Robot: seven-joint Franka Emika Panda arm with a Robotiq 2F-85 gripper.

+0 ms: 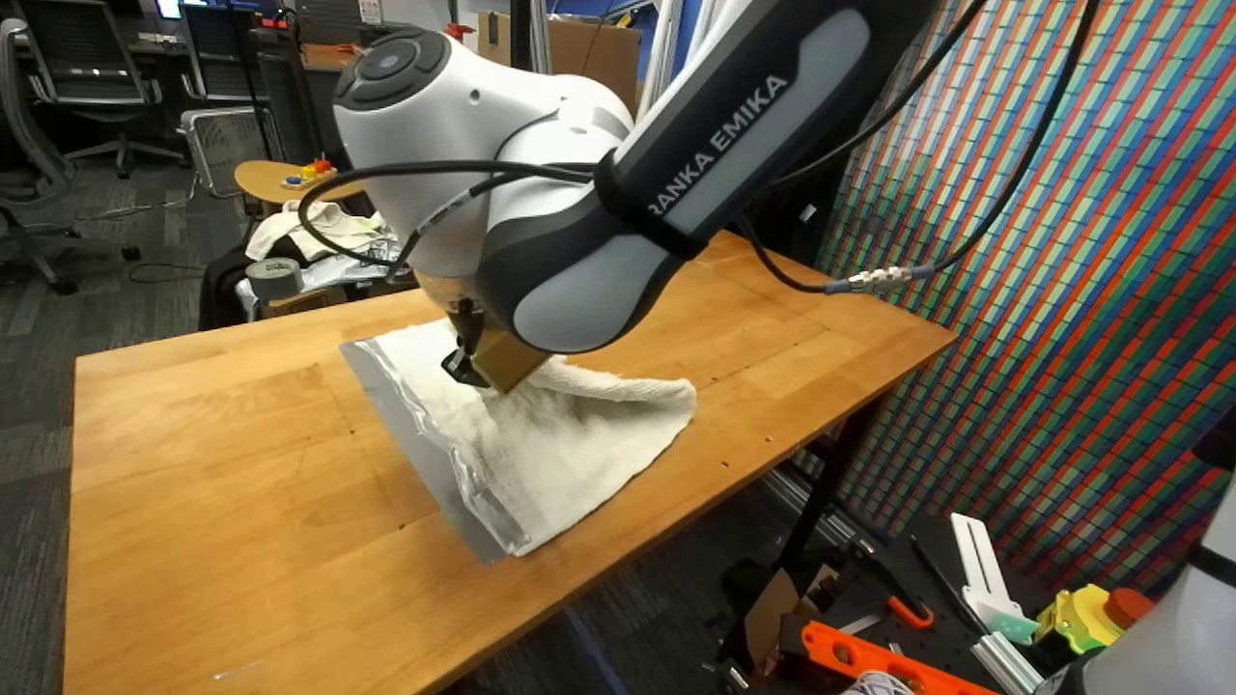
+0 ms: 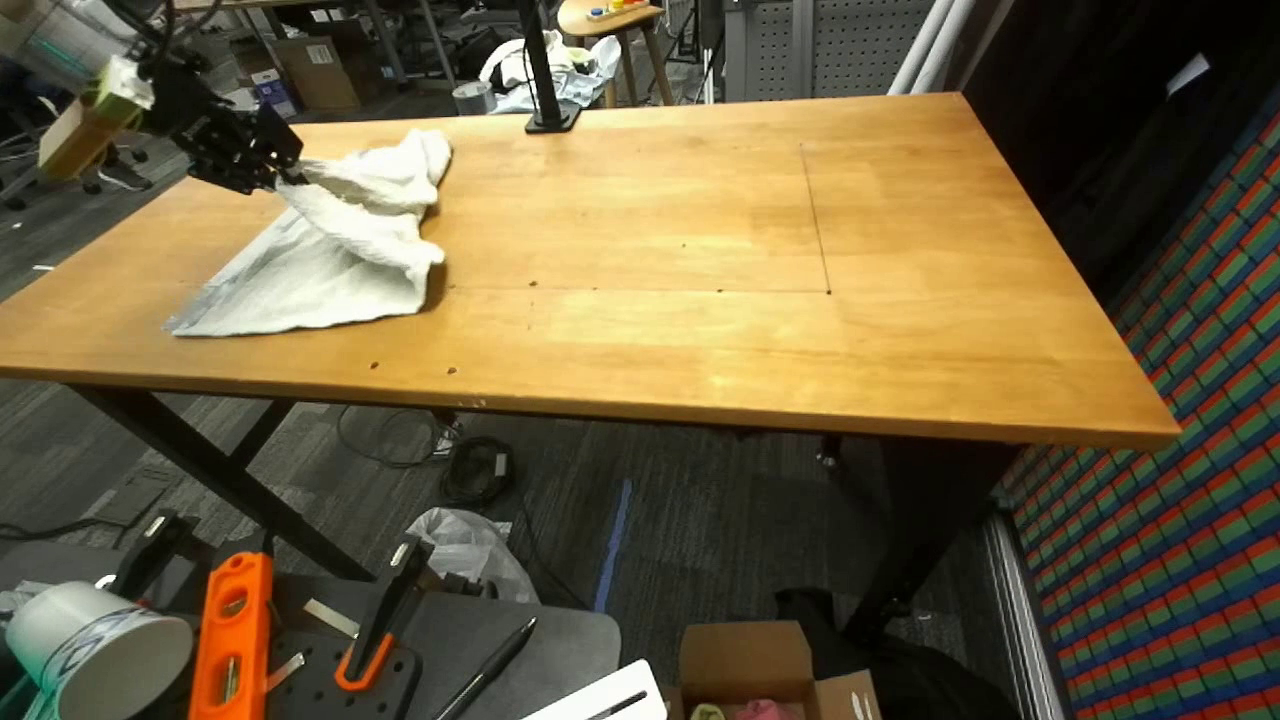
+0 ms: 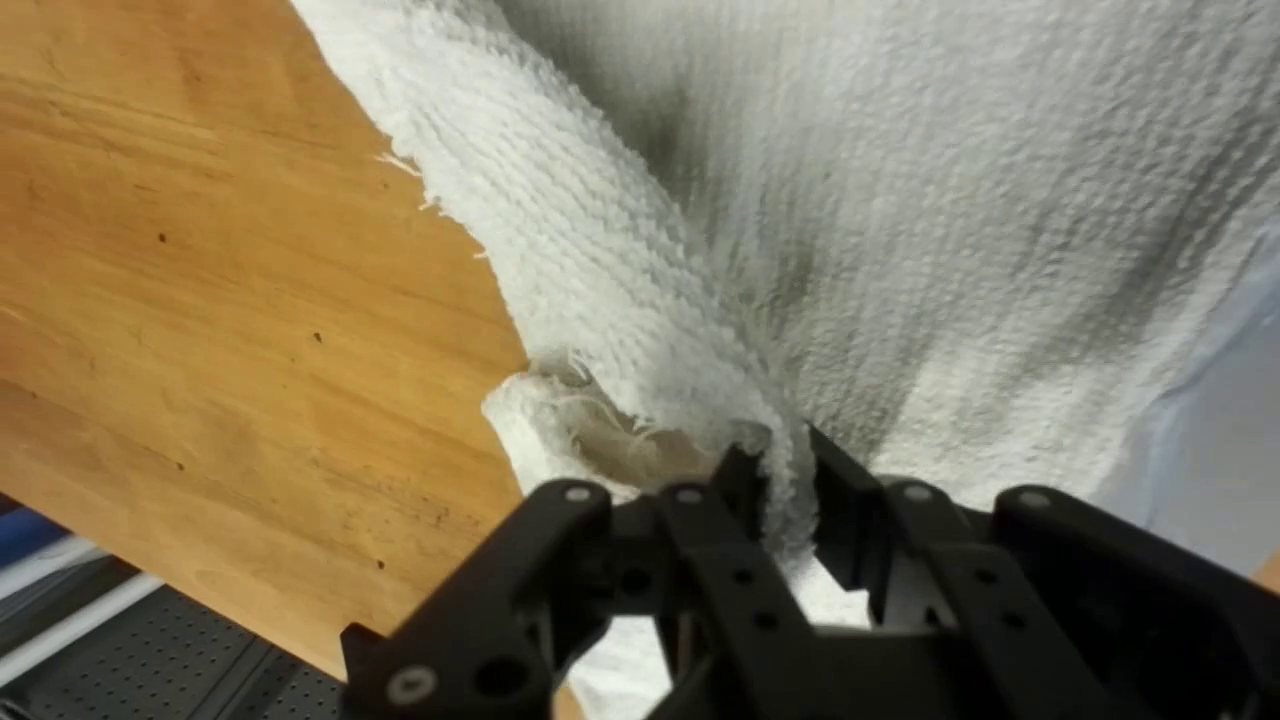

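Note:
A white towel lies on the wooden table, its left edge held along a strip of grey tape. Part of the towel is lifted and drawn over toward the tape, making a loose fold. My gripper is shut on a bunched edge of the cloth, which shows between the black fingers in the wrist view. In the second exterior view the gripper is at the upper left, pinching the towel a little above the table. The arm hides much of the grip in the first exterior view.
The wooden table is bare to the right of the towel in the second exterior view. A black post stands at its back edge. A side surface with orange tools sits off the front.

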